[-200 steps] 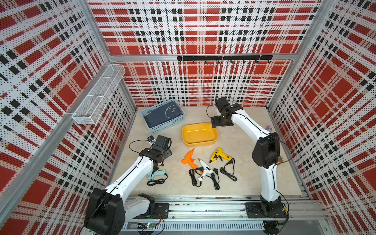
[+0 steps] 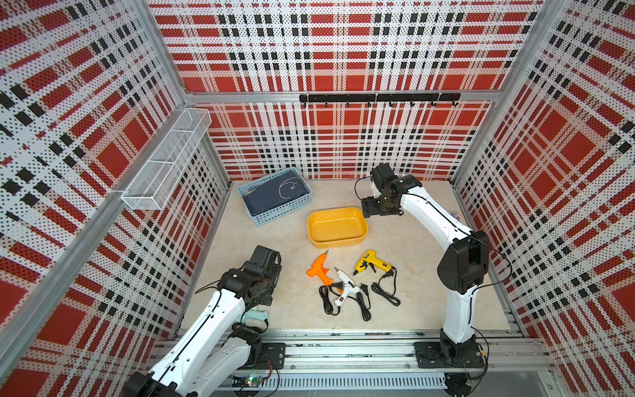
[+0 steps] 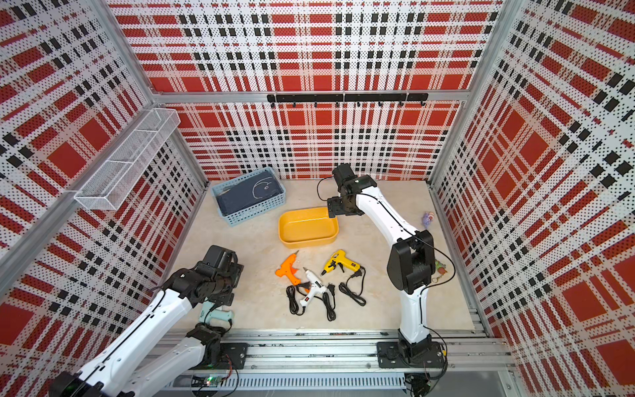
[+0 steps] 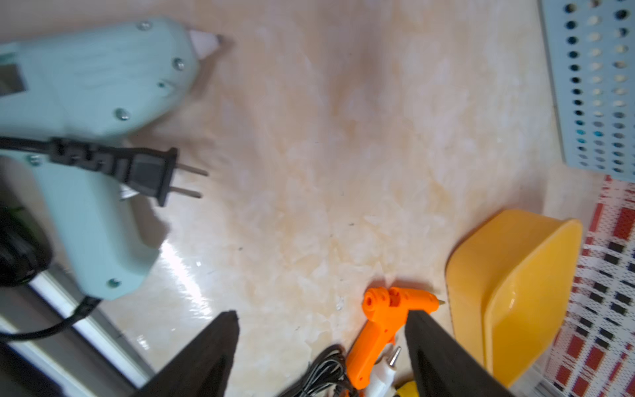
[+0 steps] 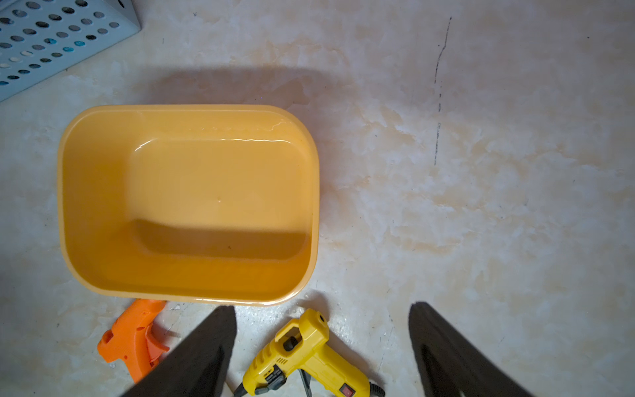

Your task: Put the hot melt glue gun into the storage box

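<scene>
A mint-green glue gun [image 4: 99,86] lies on the table near the front left edge, its plug resting across it. In the top left view the same glue gun [image 2: 256,315] is partly covered by the left arm. My left gripper is apart from it, with a gap and no object between its fingers. Over the right side of the yellow box [image 5: 218,192], which is empty, my right gripper stands open. Orange [image 2: 319,267], white [image 2: 346,287] and yellow [image 2: 373,262] glue guns lie in front of the box.
A light-blue perforated basket [image 2: 277,207] with a dark-blue thing inside stands at the back left. Black cables [image 2: 326,299] lie by the glue guns. A wire shelf [image 2: 168,158] hangs on the left wall. Table space right of the yellow box is clear.
The mint glue gun has shifted toward the front edge. My left gripper came forward, toward the edge. The right arm shifted slightly right.
</scene>
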